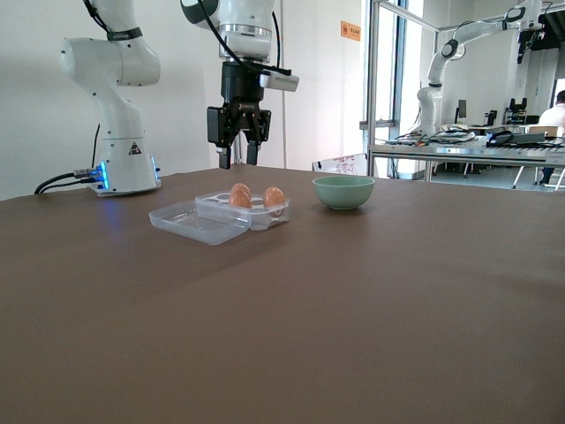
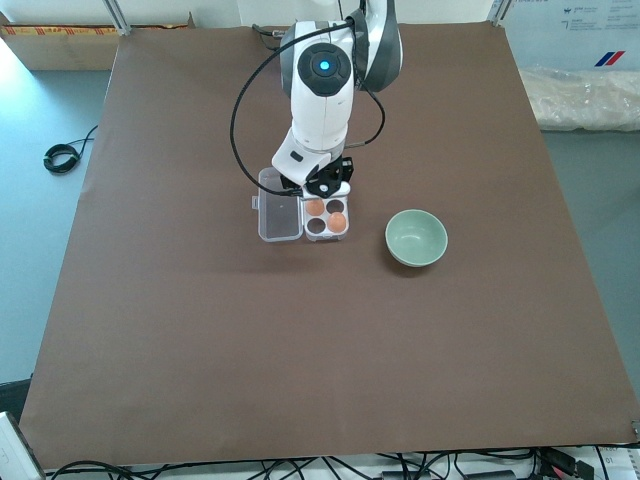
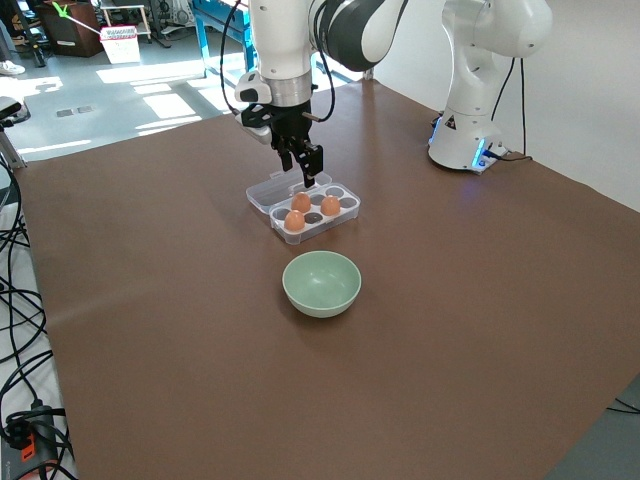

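Observation:
My black gripper [image 1: 238, 155] hangs above a clear plastic egg box [image 3: 312, 225] with a few brown eggs [image 3: 330, 206] in some of its cups and its lid [image 2: 279, 220] folded open beside it. In the top view its two fingers point down, apart, with nothing visible between them. In the right view the fingertips are just over the box's back part, and in the left view the gripper partly hides the box. A green bowl [image 2: 416, 238] stands empty beside the box, apart from it.
The brown table [image 2: 300, 360] is clear around the box and bowl. The arm's white base [image 1: 124, 159] stands behind. Cables [image 3: 25, 360] run along the table's outer side.

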